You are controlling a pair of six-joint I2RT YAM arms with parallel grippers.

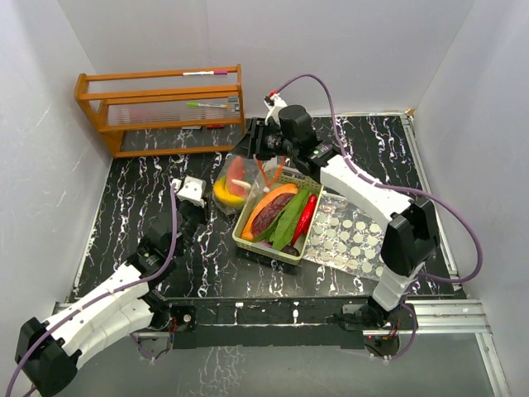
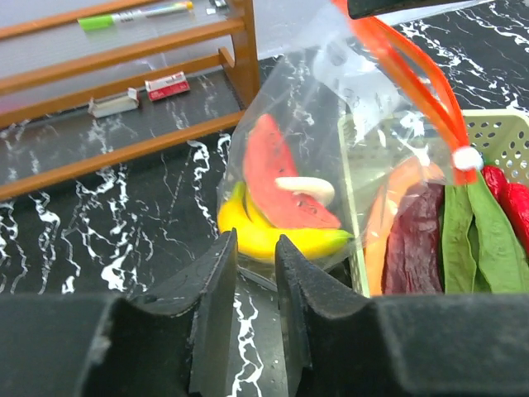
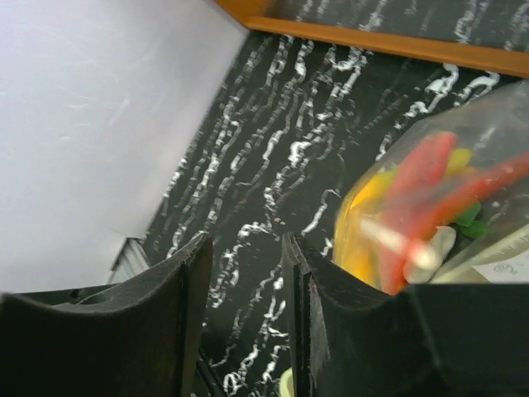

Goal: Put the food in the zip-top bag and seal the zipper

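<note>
A clear zip bag (image 2: pixel 289 124) with orange zipper (image 2: pixel 421 87) holds a watermelon slice (image 2: pixel 277 174), bananas (image 2: pixel 273 240) and a pale piece, lying left of the basket. The basket (image 1: pixel 281 256) holds orange food (image 2: pixel 382 248), dark red food (image 2: pixel 417 240), green leaves (image 1: pixel 289 219) and red pepper (image 1: pixel 305 221). My left gripper (image 1: pixel 198 211) is at the bag's left, facing it, fingers slightly apart with nothing seen between. My right gripper (image 1: pixel 256 136) is above the bag, fingers partly apart, apparently empty in the right wrist view.
A wooden rack (image 1: pixel 157 93) with markers stands at the back left. A perforated sheet (image 1: pixel 347 248) lies right of the basket. Dark marbled table is clear at the left. Walls enclose the sides.
</note>
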